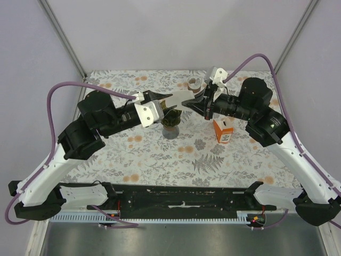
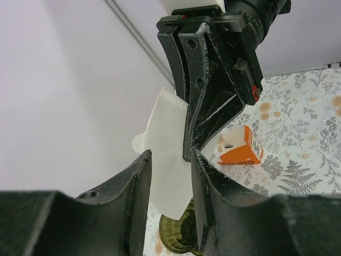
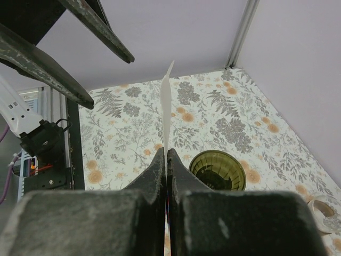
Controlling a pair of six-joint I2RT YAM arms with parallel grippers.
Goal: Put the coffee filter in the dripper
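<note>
A white coffee filter (image 1: 178, 100) hangs above the dark olive dripper (image 1: 171, 119) at the table's middle, with my right gripper (image 1: 193, 102) shut on it; in the right wrist view it rises edge-on from the fingertips. My left gripper (image 1: 162, 101) is open at the filter's other side. In the left wrist view its fingers frame the lower part of the filter (image 2: 165, 165), with the dripper (image 2: 173, 233) below. The right wrist view shows the dripper (image 3: 217, 169) beside and below the right fingertips.
An orange-and-white coffee box (image 1: 222, 131) stands right of the dripper. A white cup (image 3: 321, 213) stands at the back, partly behind the right gripper in the top view. The front of the patterned table is clear.
</note>
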